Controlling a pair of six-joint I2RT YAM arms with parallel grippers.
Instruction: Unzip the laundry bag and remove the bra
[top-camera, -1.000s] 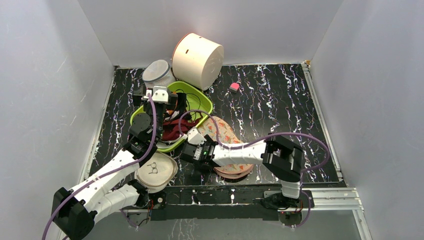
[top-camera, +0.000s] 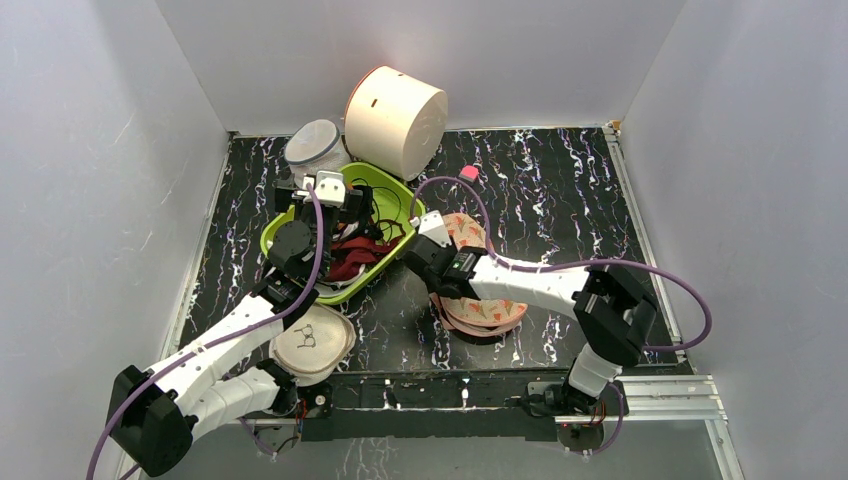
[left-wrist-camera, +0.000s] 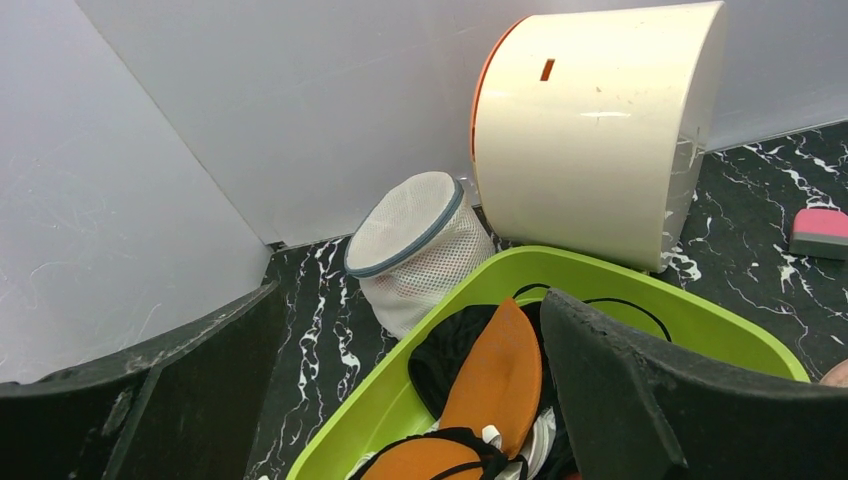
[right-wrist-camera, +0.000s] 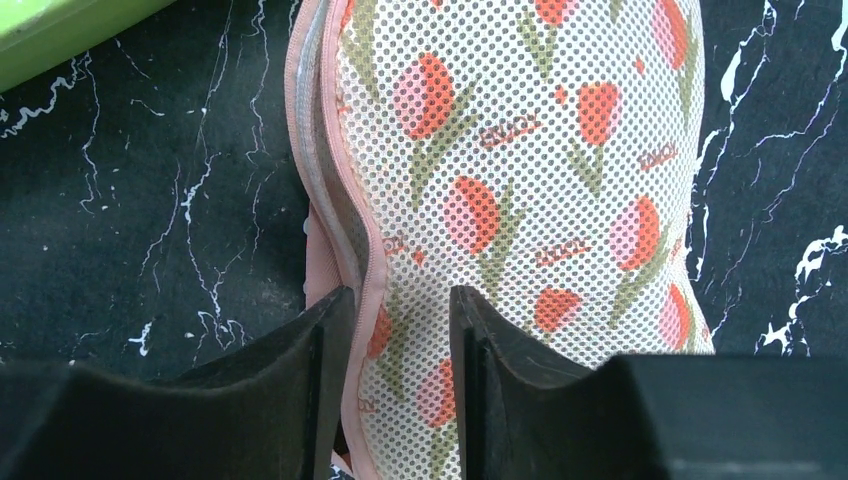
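The laundry bag (right-wrist-camera: 540, 170), a pale mesh with a tulip print and pink trim, lies on the dark marbled table. Along its left side the pink edge (right-wrist-camera: 372, 250) is parted from a second band, with a narrow dark gap between them. My right gripper is over this edge, its fingers apart; whether they touch the mesh I cannot tell. No bra shows in the bag. Over the green basket (top-camera: 270, 232), my left gripper stands open with nothing between its fingers.
Dark and orange garments (left-wrist-camera: 495, 380) lie in the basket. A white mesh bag (left-wrist-camera: 425, 260) and a big cream drum (left-wrist-camera: 600, 130) are behind it. A round cream pouch (top-camera: 312, 340) lies front left; the table's right side is mostly clear.
The right arm and the laundry bag have shifted rightward, the bag also a little toward the back. The left gripper moved slightly right.
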